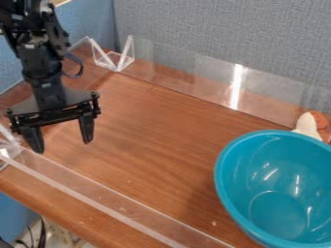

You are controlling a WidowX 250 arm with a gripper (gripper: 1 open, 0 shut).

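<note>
My black gripper [62, 137] hangs low over the left part of the wooden table [149, 145], its two fingers apart with nothing visible between them. A large teal bowl [272, 189] stands at the right front, well away from the gripper. A small white and orange object [308, 126] is partly hidden behind the bowl at the right edge; what it is I cannot tell.
Clear plastic walls line the table's edges, with clear corner brackets [114, 60] at the back left and another at the left front. The middle of the table is bare. Cables lie off the table at the bottom left.
</note>
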